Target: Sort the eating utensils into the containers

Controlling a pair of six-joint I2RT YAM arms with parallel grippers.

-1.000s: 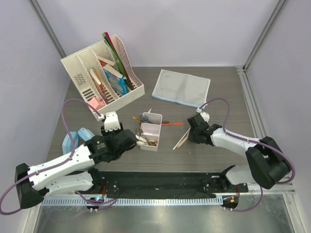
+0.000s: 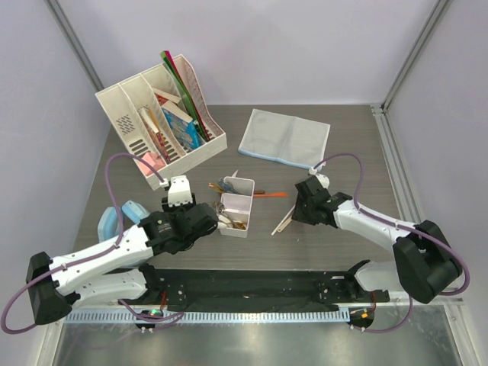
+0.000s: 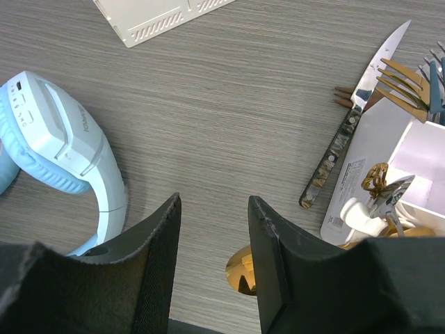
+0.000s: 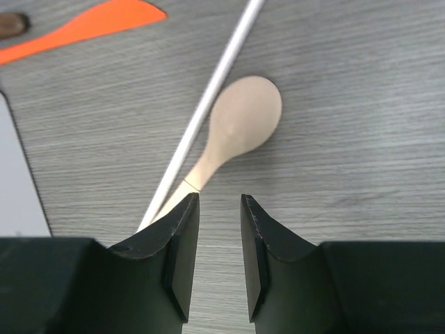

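Note:
A white sectioned container (image 2: 236, 206) holds forks, spoons and other utensils. A knife (image 3: 327, 167) lies left of it, and a gold spoon head (image 3: 240, 268) shows behind my left gripper, which is part open above bare table. Right of the container lie an orange utensil (image 4: 83, 31), a white stick (image 4: 208, 97) and a beige spoon (image 4: 243, 115). My right gripper stands open over the spoon's handle, with nothing seen held.
A large white organizer (image 2: 130, 114) with books stands at back left. A folded pale cloth (image 2: 282, 133) lies at the back. Blue headphones (image 3: 62, 132) sit at the left. The table's right side is mostly clear.
My left arm has shifted slightly to the right and forward since a second ago. The right arm has moved a little, its gripper staying near the spoon.

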